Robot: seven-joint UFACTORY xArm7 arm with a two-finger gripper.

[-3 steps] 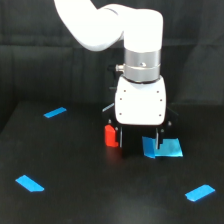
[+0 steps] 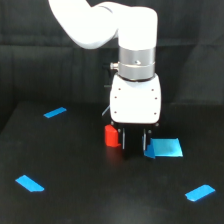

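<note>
A small red block stands on the dark table near the middle of the view. My white gripper hangs just to its right, fingers pointing down. A gap shows between the dark fingers, narrower than their full spread, and nothing can be made out in it. The left finger appears close beside the red block; whether they touch cannot be told. Behind the right finger and to its right lies a light blue square, its left part partly covered by the gripper.
Blue tape strips lie on the table at the back left, front left and front right. The front and left of the black surface are otherwise clear. A dark curtain hangs behind.
My gripper has shifted slightly left and its fingers appear nearer to each other. The red block and the blue square look unmoved.
</note>
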